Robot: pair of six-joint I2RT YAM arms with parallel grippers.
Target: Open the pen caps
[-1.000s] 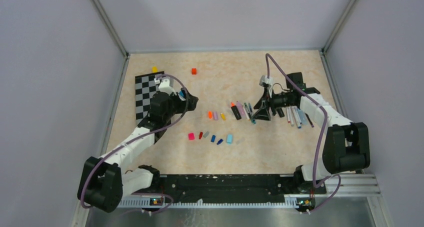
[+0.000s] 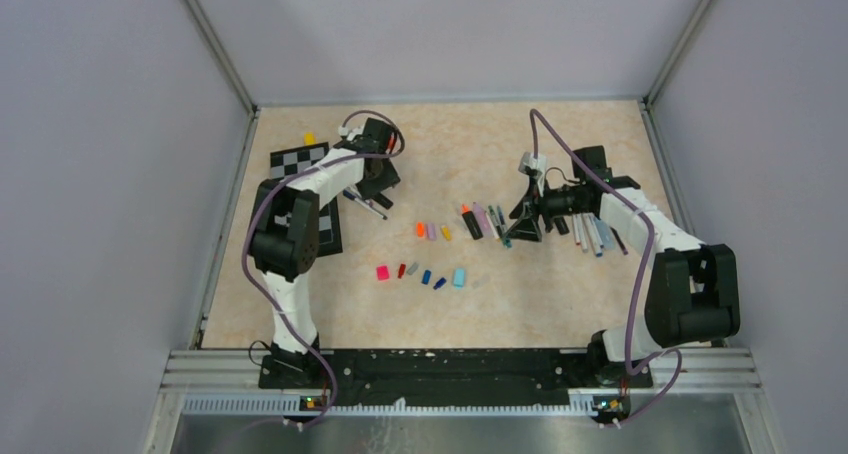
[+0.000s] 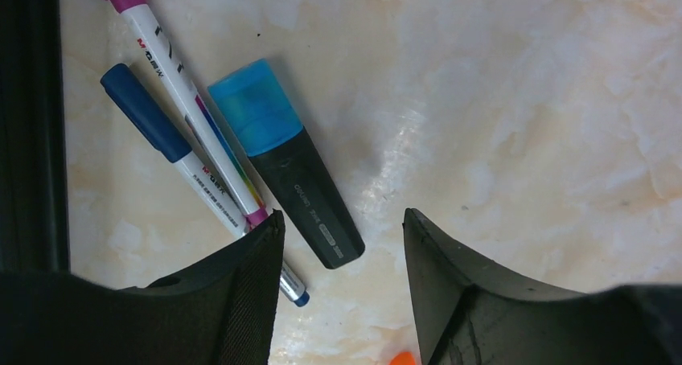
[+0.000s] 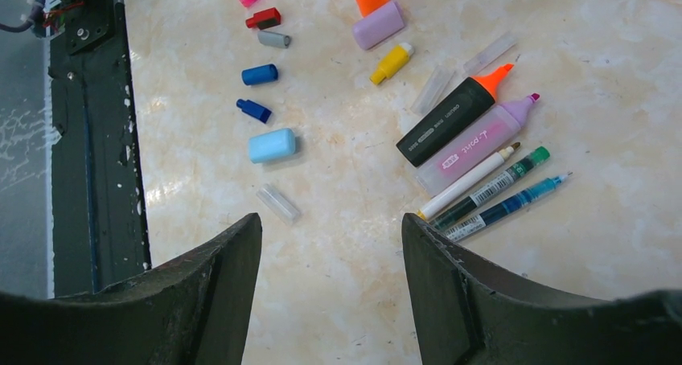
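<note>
In the left wrist view, a black highlighter with blue cap [image 3: 293, 172] lies beside a magenta-capped pen [image 3: 189, 100] and a navy-capped pen [image 3: 145, 112]. My left gripper is open over them, its fingers empty. In the right wrist view, my open right gripper is near a group of uncapped pens: an orange highlighter [image 4: 446, 120], a lilac highlighter [image 4: 470, 144], a white pen [image 4: 474, 176], a green pen [image 4: 503, 184] and a blue pen [image 4: 515, 208]. Loose caps, such as a light blue cap [image 4: 271, 145], lie left of them.
A black-and-white board [image 2: 290, 162] is at the left, partly under the left arm. More pens [image 2: 590, 234] lie at the right beside the right arm. The middle back of the table [image 2: 460, 139] is clear.
My left arm has swung toward the back of the table, its wrist now over the upper-left pens. The right arm is nearly unchanged.
</note>
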